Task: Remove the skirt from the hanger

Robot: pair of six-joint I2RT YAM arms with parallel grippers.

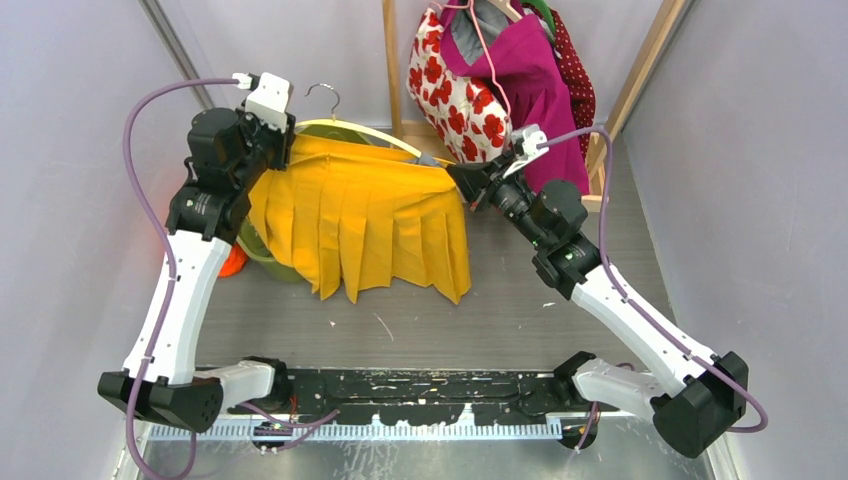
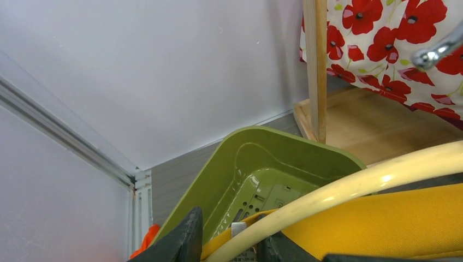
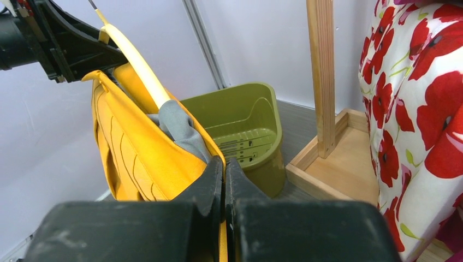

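Note:
The yellow pleated skirt (image 1: 365, 205) hangs between my two arms, its waist still around the cream hanger (image 1: 375, 132). At the hanger's left end my left gripper is part open, its fingers (image 2: 190, 232) apart. The hanger bar and the skirt's waistband pass between them. My right gripper is shut on the skirt's waist edge at the other end. A grey sleeve (image 3: 177, 124) covers the hanger's right end, which lies inside the waist. The hanger's metal hook (image 1: 325, 100) points up and back.
Behind and below the skirt stands a green basket (image 3: 235, 112). A wooden rack (image 3: 323, 76) is at the back, with a floral garment (image 1: 455, 90) and a magenta garment (image 1: 530, 70) hanging near my right arm. Open floor (image 1: 400, 335) lies in front.

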